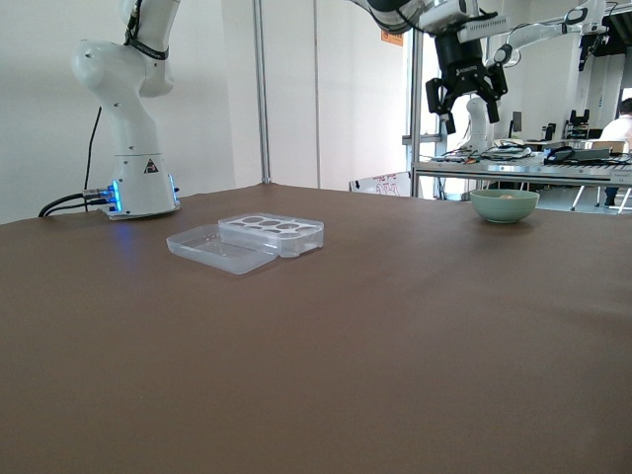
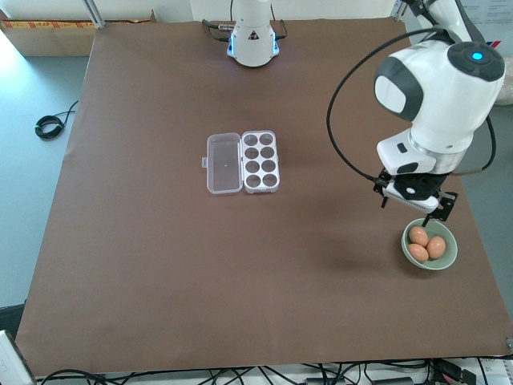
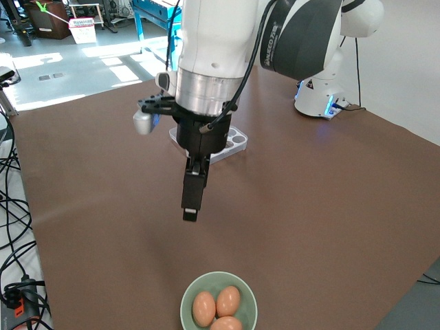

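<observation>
A pale green bowl [image 2: 430, 264] [image 1: 504, 207] [image 3: 218, 278] on the table holds three brown eggs [image 2: 435, 247] [image 3: 205, 309]. An open clear egg carton [image 2: 226, 163] [image 1: 271, 235] with empty round wells sits mid-table, partly hidden behind my arm in the right view. My black gripper [image 1: 446, 117] [image 3: 190, 214] hangs above and beside the bowl, raised clear of the eggs; whether its fingers are open or shut I cannot make out.
The base of my white robot arm [image 2: 252, 44] [image 1: 138, 168] stands at the table's far edge. The brown tabletop [image 2: 200, 281] is otherwise clear. Cables [image 3: 14, 227] lie beyond its edge.
</observation>
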